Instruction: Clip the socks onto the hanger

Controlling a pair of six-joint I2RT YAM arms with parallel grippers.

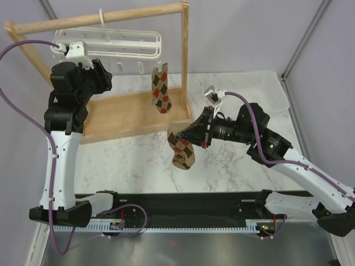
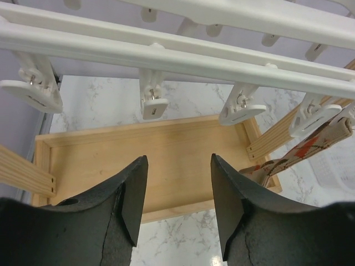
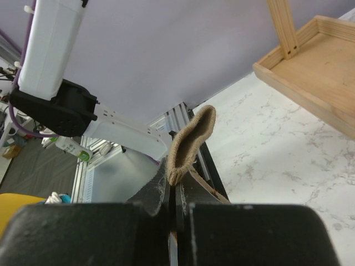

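The white hanger [image 1: 111, 39] hangs from a wooden frame, with clips along it [image 2: 152, 105]. One brown argyle sock [image 1: 160, 88] hangs at its right end, also at the right of the left wrist view [image 2: 310, 145]. My left gripper [image 1: 100, 77] is under the hanger's left part, fingers apart with nothing between, facing empty clips. My right gripper [image 1: 182, 134] is shut on a second sock [image 1: 183, 155] [image 3: 188, 141], which dangles over the marble table in front of the frame.
The frame's wooden tray base [image 1: 122, 116] stands under the hanger. A white plastic bin [image 1: 255, 88] sits at the back right. The marble table front is clear apart from the dangling sock.
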